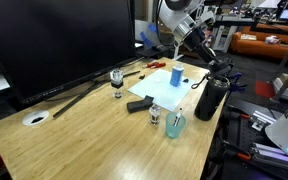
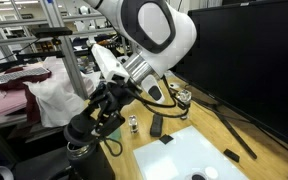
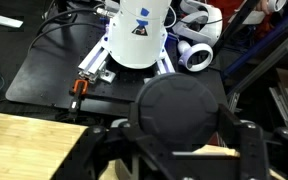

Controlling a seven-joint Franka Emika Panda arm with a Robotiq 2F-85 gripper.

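A black canister (image 1: pixel 210 101) stands at the table's right end, and in exterior view 2 its pale rim (image 2: pixel 82 151) shows. My gripper (image 1: pixel 220 72) is directly over it, shut on a round black lid. In the wrist view the lid (image 3: pixel 177 110) fills the space between the fingers and hides most of what is below. Exterior view 2 has the lid (image 2: pixel 81 127) tilted just above the canister's mouth; whether an edge still touches is hard to tell.
A teal cup (image 1: pixel 175 124) with a utensil in it, a small jar (image 1: pixel 155 116) and a black block (image 1: pixel 140 104) stand nearby. Behind are a blue bottle (image 1: pixel 177 75) and white paper (image 1: pixel 162 90). The table's left half is mostly clear.
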